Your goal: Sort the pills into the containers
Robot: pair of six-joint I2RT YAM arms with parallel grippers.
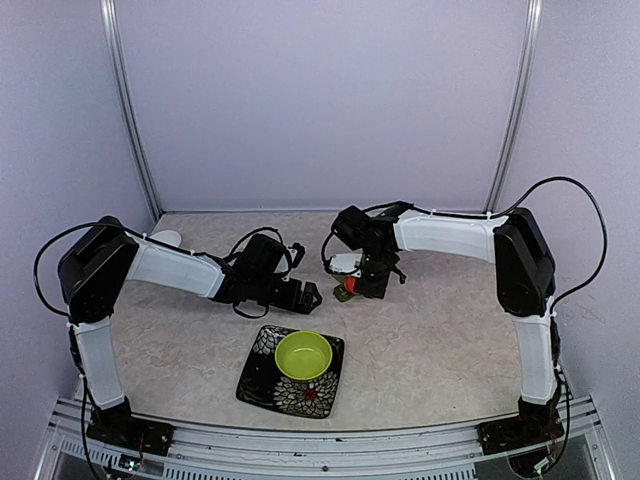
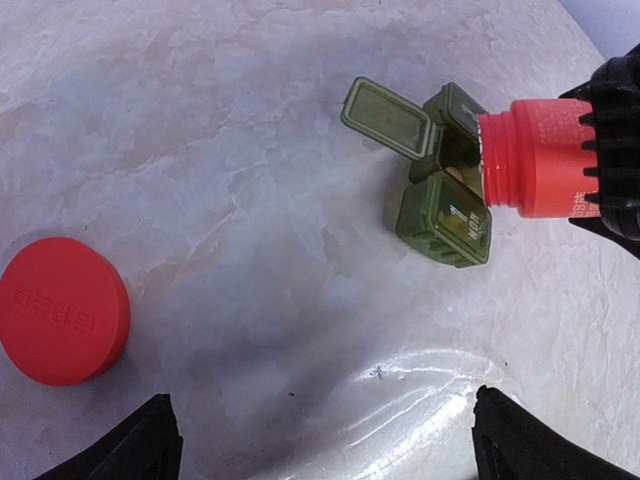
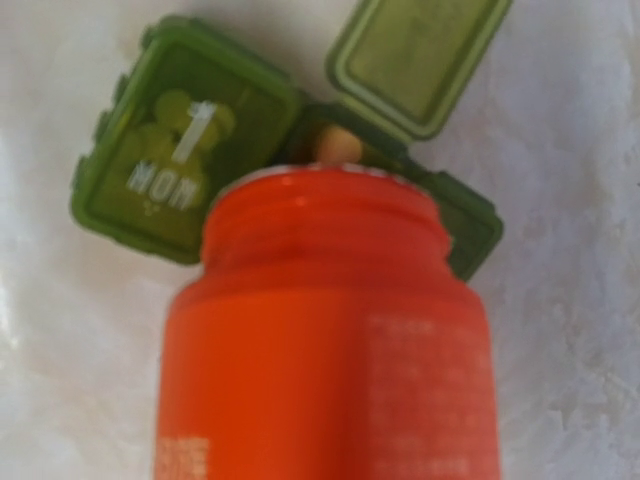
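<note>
A red-orange bottle without its cap is held tilted by my right gripper, its mouth over the green pill box. In the right wrist view, the compartment marked 1 MON is closed with several pills showing through its lid. The middle compartment stands open, its lid swung back, and an orange-tan pill shows at the bottle's mouth; whether more lie inside is hidden. The red cap rests on the table at the left of the left wrist view. My left gripper is open and empty.
A black flowered tray holding a lime-green bowl sits at the front of the table. A white round item is at the back left. The table's right front is clear.
</note>
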